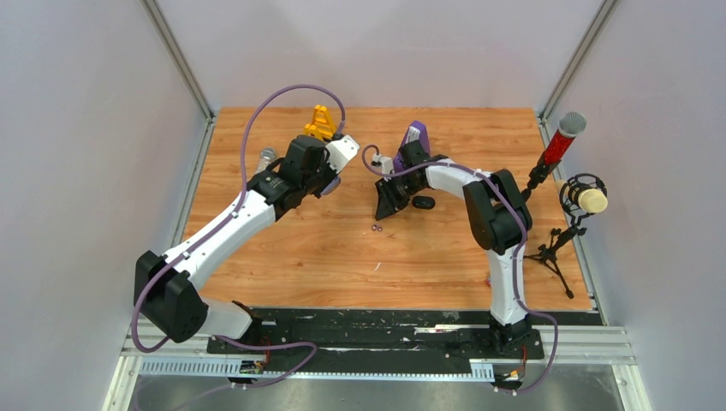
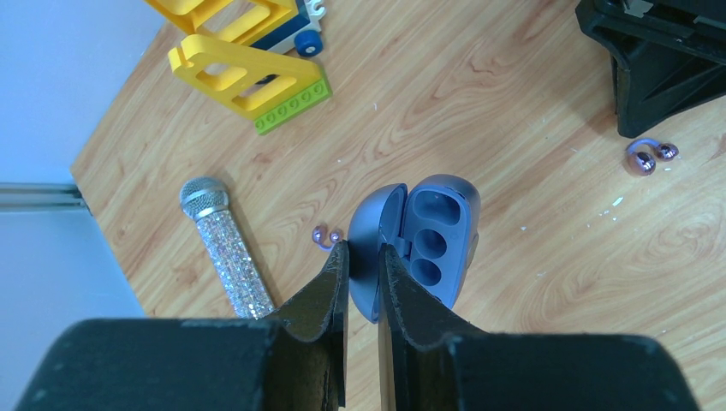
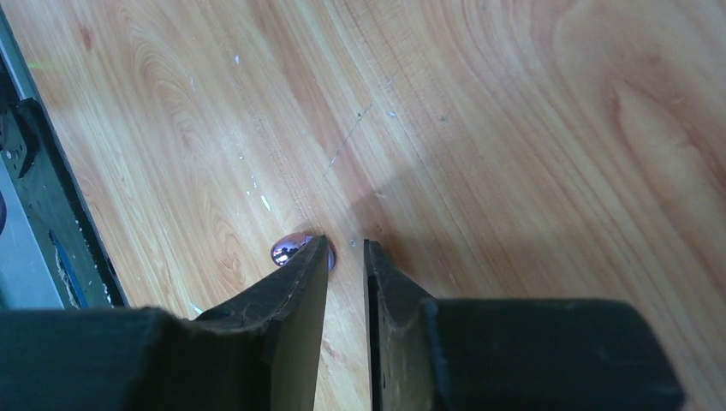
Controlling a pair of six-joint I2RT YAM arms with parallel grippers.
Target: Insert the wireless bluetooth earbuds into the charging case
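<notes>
The charging case (image 2: 443,244) is blue-purple, its lid swung back and several round hollows showing inside. My left gripper is shut on the lid and holds the case above the table. One clip-shaped earbud (image 2: 646,157), two shiny balls on a thin band, lies on the wood just beyond the black right fingertips. A second, similar earbud (image 2: 325,237) lies on the table to the left of the case. My right gripper is part open, with bare wood showing in its gap. In the right wrist view, the near earbud (image 3: 291,247) is beside the left finger, partly hidden by it.
A glittery microphone (image 2: 229,248) and a yellow toy with a green block (image 2: 293,104) lie at the table's left. A dark oval object (image 1: 423,203) and a purple item (image 1: 417,135) are near the right arm. The table's front is mostly clear.
</notes>
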